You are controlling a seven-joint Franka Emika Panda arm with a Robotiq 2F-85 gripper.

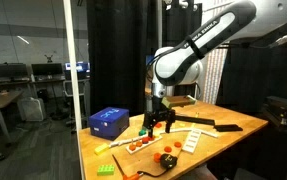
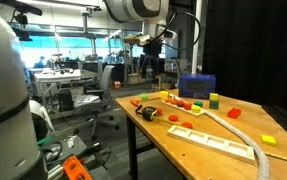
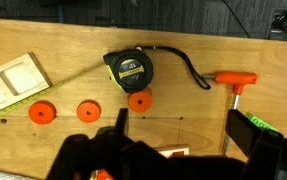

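Note:
My gripper points down with its dark fingers wide apart and nothing between them. Beyond them in the wrist view lies a black tape measure [image 3: 130, 70] with a yellow-edged label, its blade out to the left and its wrist strap curling right. An orange-handled tool [image 3: 235, 78] with a thin shaft lies farther right. Orange discs [image 3: 88, 111] rest on the wood, one touching the tape measure. In the second exterior view my gripper [image 2: 150, 75] hangs well above the table, clear of the tape measure [image 2: 148, 113].
A blue box [image 1: 110, 122] stands toward the back of the wooden table [image 2: 211, 157]. A white compartmented tray [image 2: 211, 142], a green block [image 1: 105, 169], a yellow block [image 2: 268, 139] and several small coloured pieces are spread around. The table edge runs close to the tape measure.

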